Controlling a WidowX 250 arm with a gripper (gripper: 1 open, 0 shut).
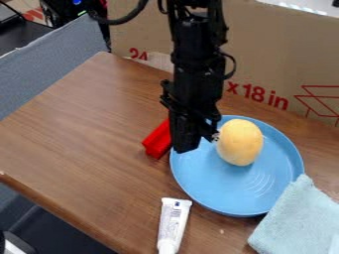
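The black gripper [187, 132] hangs over the left rim of a blue plate [217, 190], left of a yellow potato-like object [240, 143] on that plate. Its fingers look shut, with nothing visible between them. A red object [157, 142] lies on the table just left of the plate, partly hidden behind the gripper.
A white tube [173, 223] lies in front of the plate, and a pale blue cloth [294, 223] at the front right. A cardboard box [279, 69] stands behind. The wooden table [79, 129] is clear on the left.
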